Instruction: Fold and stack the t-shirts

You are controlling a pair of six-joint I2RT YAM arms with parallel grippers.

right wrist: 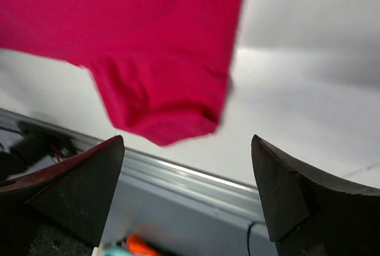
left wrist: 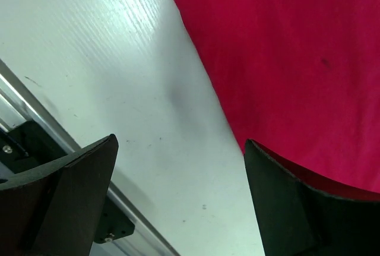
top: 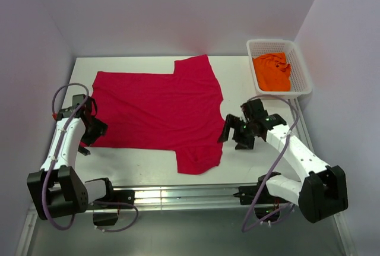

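A red T-shirt (top: 154, 107) lies spread flat on the white table (top: 130, 167), one sleeve toward the back, the other toward the front edge. My left gripper (top: 95, 134) stands open at the shirt's near left corner; in the left wrist view the shirt's edge (left wrist: 285, 72) runs by its fingers. My right gripper (top: 231, 129) is open beside the shirt's right side, above the front sleeve (right wrist: 160, 101), which looks rumpled in the blurred right wrist view.
A white basket (top: 300, 69) holding an orange cloth (top: 270, 72) sits at the back right. Bare table shows along the front left and right of the shirt. A metal rail (top: 178, 193) runs along the front edge.
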